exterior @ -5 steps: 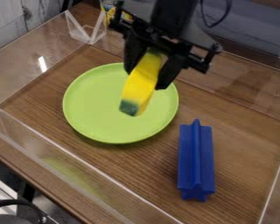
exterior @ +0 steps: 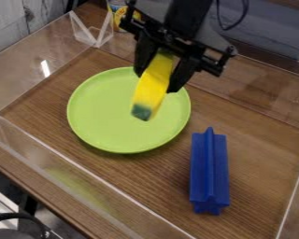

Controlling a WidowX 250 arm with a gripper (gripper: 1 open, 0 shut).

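Note:
My black gripper [exterior: 164,58] hangs at the top centre, shut on a yellow object [exterior: 152,86] with a greenish lower end, held tilted over a green plate [exterior: 105,121]. Whether the object touches the plate I cannot tell.
A long blue block [exterior: 208,173] lies on the wooden surface at the right. A yellow item [exterior: 119,16] is partly hidden behind the arm at the back. Bare wood [exterior: 258,131] surrounds the plate and block, with clear walls along the left.
The gripper and yellow object have shifted very slightly; the plate and blue block are unmoved.

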